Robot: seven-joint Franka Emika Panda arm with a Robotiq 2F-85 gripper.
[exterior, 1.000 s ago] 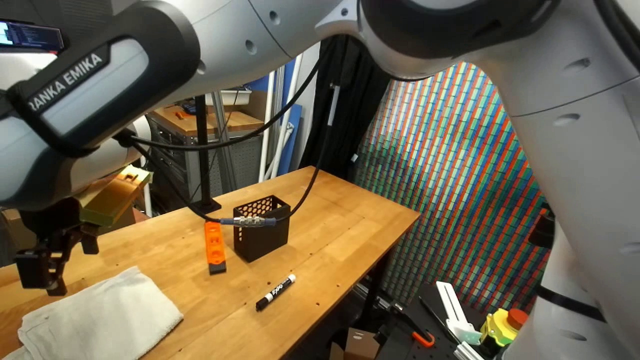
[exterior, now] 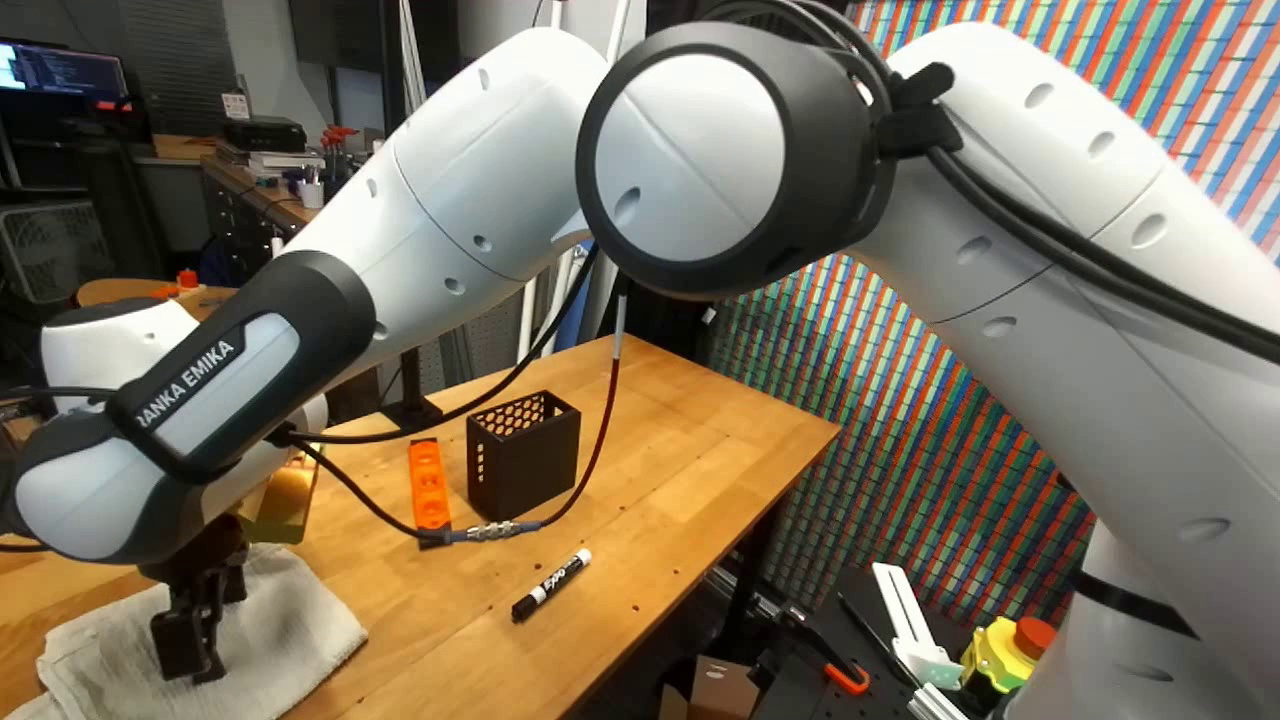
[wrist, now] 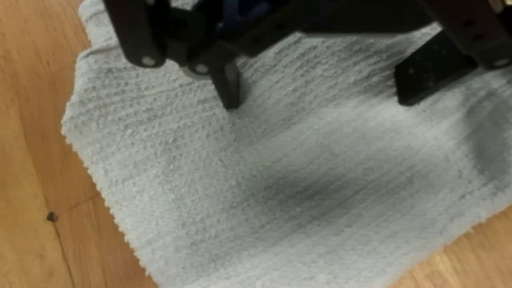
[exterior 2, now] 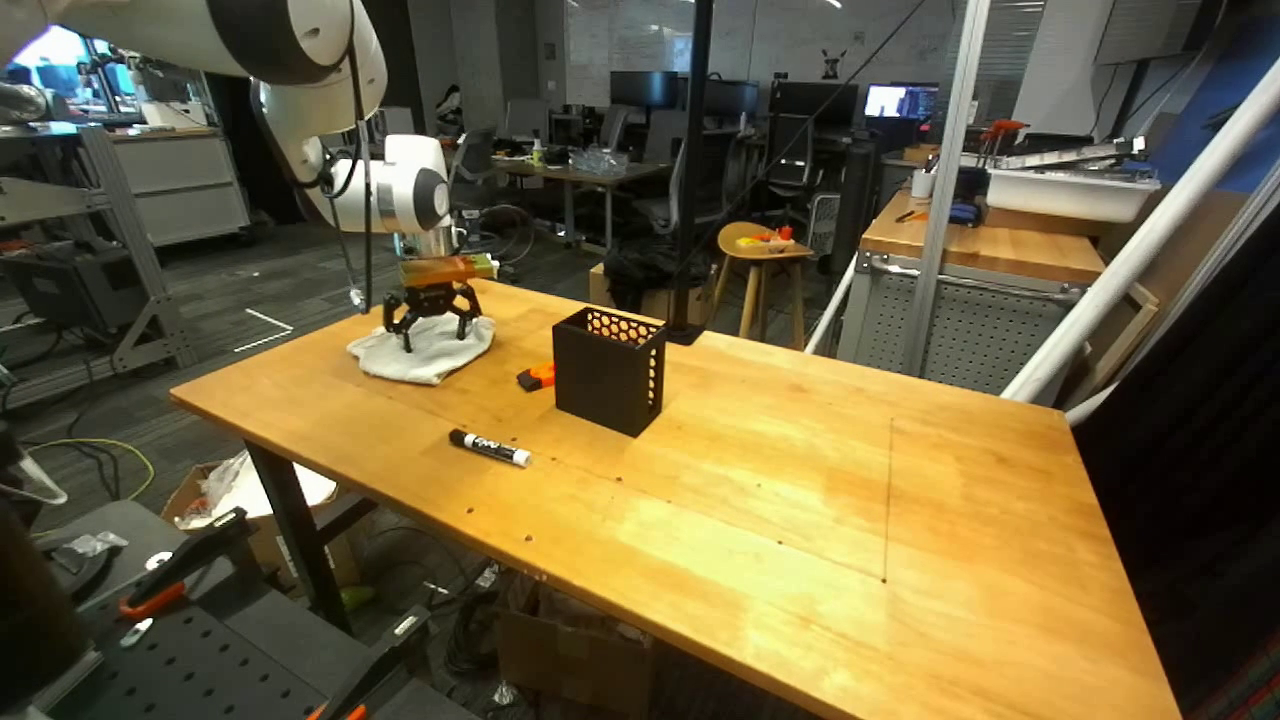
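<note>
A whitish folded cloth (wrist: 206,182) lies on the wooden table, filling most of the wrist view; in exterior view 2 it is the pale patch (exterior 2: 414,360) at the table's far left. Right over it stands my gripper, its fingers wide apart, open, with no fold of cloth pinched between them. The fingertips (wrist: 231,98) are at or just above the cloth; whether they touch it I cannot tell. From the side, the gripper (exterior: 198,642) points down over the cloth (exterior: 306,636), hiding part of it.
A black box with a hexagon-holed wall (exterior 2: 606,372) stands mid-table. Beside it lies an orange and black tool (exterior: 428,486). Nearer the front edge is a black and white marker (exterior: 552,584). The table's right half (exterior 2: 768,504) is bare.
The arm has come down and slightly to the right in exterior view 1, bringing the gripper from above and behind the cloth to over it. Cloth, box and marker look unmoved.
</note>
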